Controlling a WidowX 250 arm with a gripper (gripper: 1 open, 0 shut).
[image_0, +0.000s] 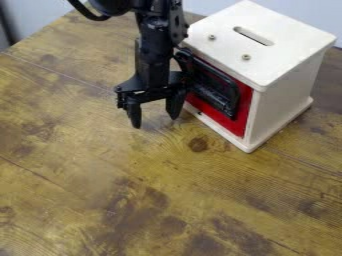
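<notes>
My black gripper (155, 110) hangs low over the wooden table, open with nothing visible between its fingers, just left of a white wooden box (283, 92). The box has a slot and two bolts on top and a red front (230, 123) with a black door-like panel (217, 88) on it. My gripper's right side is close to that front; whether it touches cannot be told.
The wooden table (94, 200) is clear to the left and in the foreground. A pale wall shows at the top corners behind the table's far edge.
</notes>
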